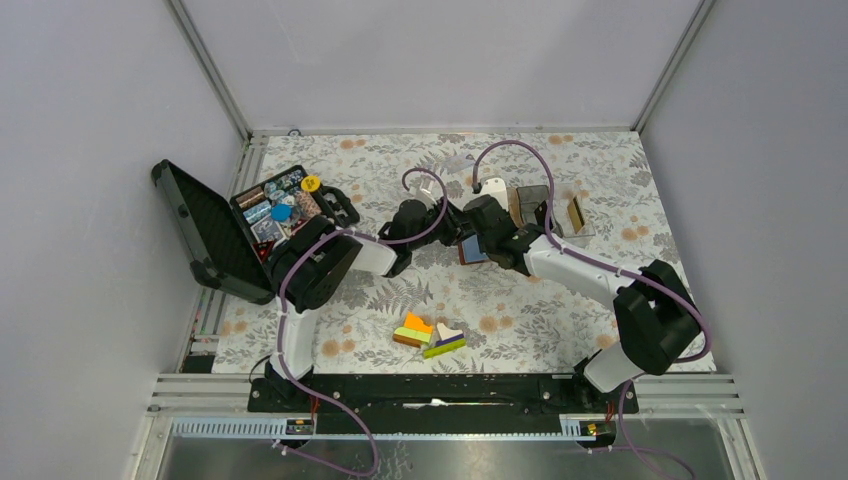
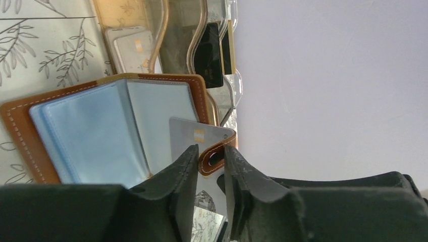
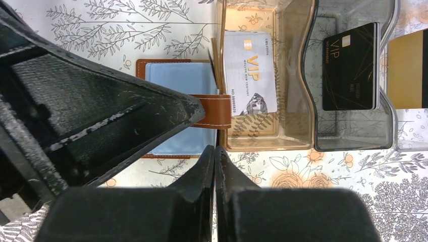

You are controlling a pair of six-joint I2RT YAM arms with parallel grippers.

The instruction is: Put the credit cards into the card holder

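Observation:
The brown card holder with pale blue sleeves [image 2: 88, 131] lies open. A silver card [image 2: 188, 132] sits at its right side, by the leather strap [image 3: 212, 111]. My left gripper is at that strap, its fingers part open with the strap end between or just behind them; whether it grips is unclear. In the right wrist view its dark body reaches over the holder. My right gripper is shut at the holder's right edge; nothing clearly shows between its fingertips.
Clear trays hold a white card [image 3: 250, 65], black cards [image 3: 348, 65] and a gold card [image 3: 406, 70], right of the holder. An open black case [image 1: 205, 230] stands left; coloured blocks [image 1: 430, 335] lie in front.

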